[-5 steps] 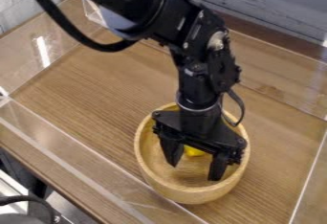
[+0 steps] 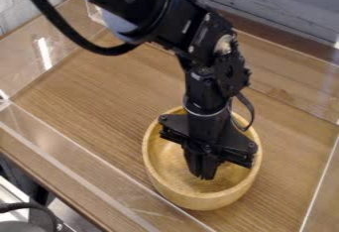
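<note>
My black gripper (image 2: 201,163) reaches down into a pale yellow bowl (image 2: 185,187) near the front middle of the wooden table, its fingers low inside the bowl and close together, shut. The gripper body covers much of the bowl's inside, and whatever is between or behind the fingertips is hidden.
The table (image 2: 86,97) is clear to the left and behind the bowl. A pale wall runs along the back left. A black cable lies at the bottom left corner.
The fingers have drawn together. The small yellow object seen in the bowl earlier no longer shows behind the gripper.
</note>
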